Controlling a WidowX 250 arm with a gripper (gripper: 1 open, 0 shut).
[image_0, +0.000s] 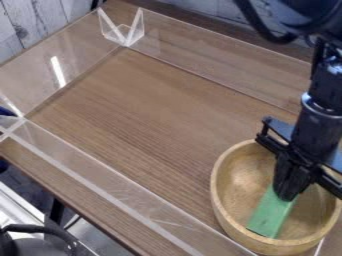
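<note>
My gripper (290, 170) is lowered into a round wooden bowl (235, 190) at the lower right, its fingertips at the upper part of a green oblong object (271, 215) lying inside. The gripper looks shut; whether anything is between its fingers is hidden. The body of the gripper covers the bowl's back right.
The wooden table (134, 100) is bare across the middle and left, with clear plastic walls along its left and back edges. Black cables and hardware (34, 243) sit outside at the lower left.
</note>
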